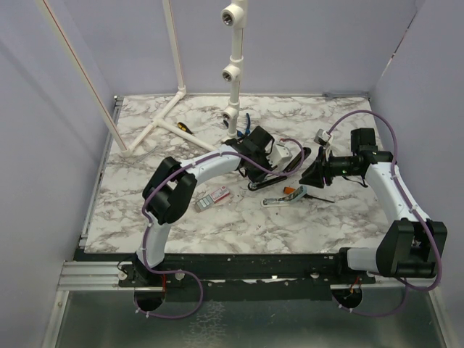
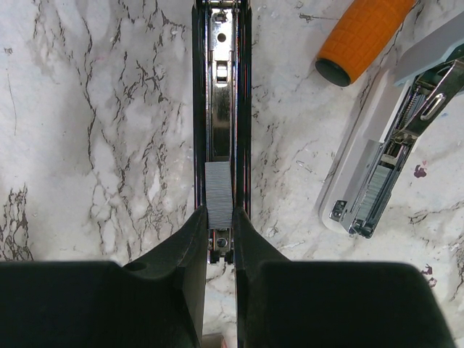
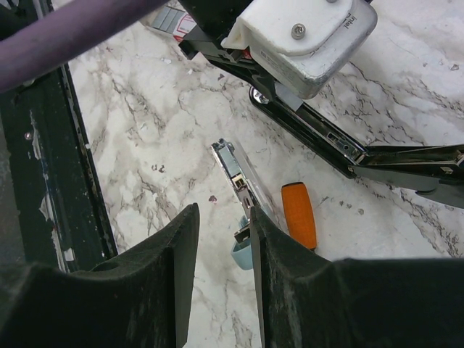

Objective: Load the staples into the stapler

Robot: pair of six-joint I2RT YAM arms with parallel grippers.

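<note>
A black stapler lies opened flat, its metal channel running up the left wrist view. The grey staple strip sits at the channel's near end, lined up along it. My left gripper is shut on the strip's lower part, fingertips at both sides. Whether the strip rests fully on the channel floor is hard to tell. In the right wrist view my left arm crosses above the stapler. My right gripper stands partly open above the table, nothing between its fingers, near a smaller stapler.
The smaller grey-and-white stapler lies open to the right of the black one. Beside it is an orange-handled tool. A staple box lies left of the staplers. The table's front left is clear.
</note>
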